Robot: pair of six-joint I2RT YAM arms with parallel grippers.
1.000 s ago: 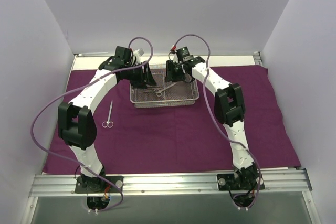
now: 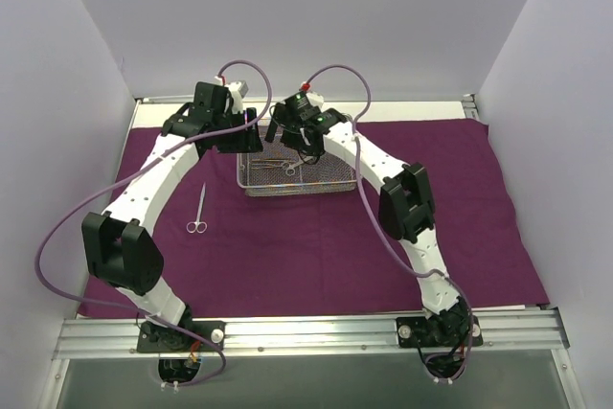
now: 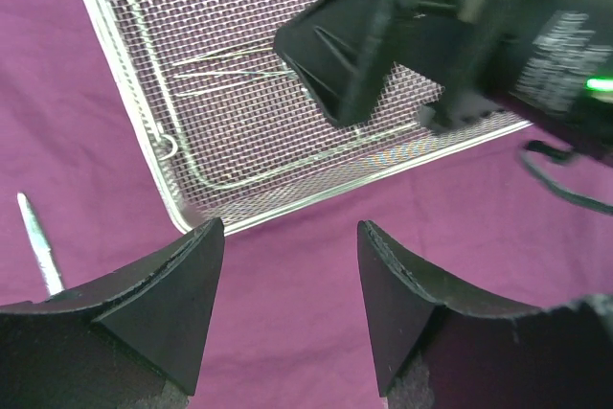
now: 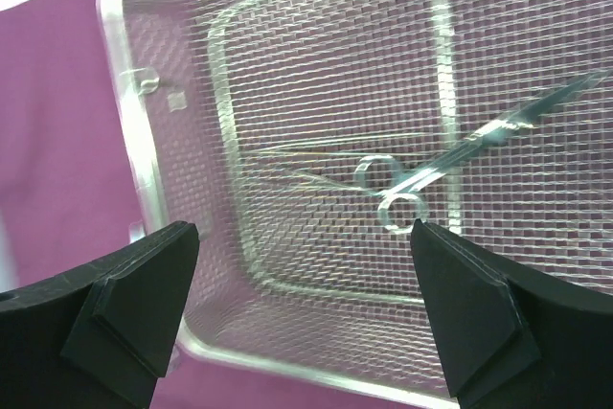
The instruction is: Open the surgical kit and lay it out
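Observation:
A wire-mesh tray (image 2: 302, 191) stands at the back of the cloth. Inside it lie shiny scissors (image 4: 421, 177), their finger loops showing clearly in the right wrist view, with several thin metal instruments (image 4: 316, 152) beside them. My right gripper is over the tray, fingers spread, nothing between them. Near the tray's left side hangs my left gripper; its fingers stand apart with only cloth and the tray's edge seen beyond the gap. Another pair of scissors (image 2: 198, 213) lies on the cloth left of the tray, blade pointing away.
The two grippers are close together above the tray, and the right one's dark body covers part of it in the left wrist view. Purple cloth (image 2: 316, 256) is bare in front and to the right. Grey walls (image 2: 546, 122) bound the sides and back.
My right gripper has moved left across the tray, nearer the left one. The left gripper has shifted a little left and back. Both pairs of scissors look unmoved.

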